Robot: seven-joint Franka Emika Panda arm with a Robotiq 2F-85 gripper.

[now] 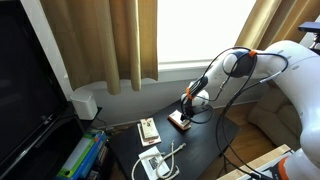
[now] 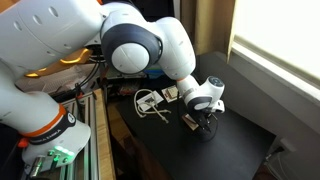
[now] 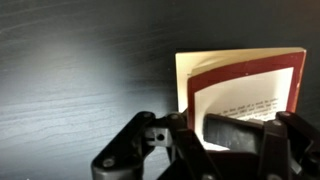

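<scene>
A small book [image 3: 245, 83] with a dark red border and a pale printed panel lies on the dark table. In the wrist view my gripper covers its lower part. A dark block-like shape shows over the panel at the fingers; whether it is a fingertip or a separate thing, I cannot tell. From the side, the gripper [image 1: 187, 116] points down at the book [image 1: 178, 119], very low and touching it. The other exterior view shows the gripper [image 2: 203, 123] low over the table. The fingers look shut, and the book's cover is held between them.
Another pale book [image 1: 149, 131] lies to the left. Nearby are a white box-like item [image 1: 152, 164] and a loose white cable [image 1: 172, 161]. The dark table [image 2: 235, 145] is bare at the front right, and a window wall stands behind it.
</scene>
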